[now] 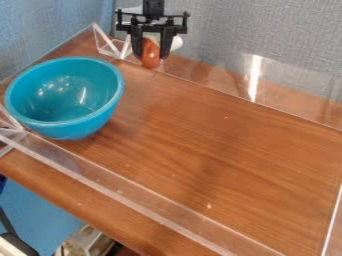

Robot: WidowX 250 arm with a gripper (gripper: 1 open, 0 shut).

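My black gripper [151, 40] hangs at the top centre, near the back of the table, shut on an orange, elongated object [151, 56] held upright between its fingers. A white object [175, 43] is just behind it, partly hidden. A teal bowl [64, 98] sits at the left, in front of and below the gripper.
The wooden table [214, 160] is clear in the middle and right. Low transparent walls [254, 78] line its edges, and white criss-cross pieces stand at the back left and left. Grey walls rise behind.
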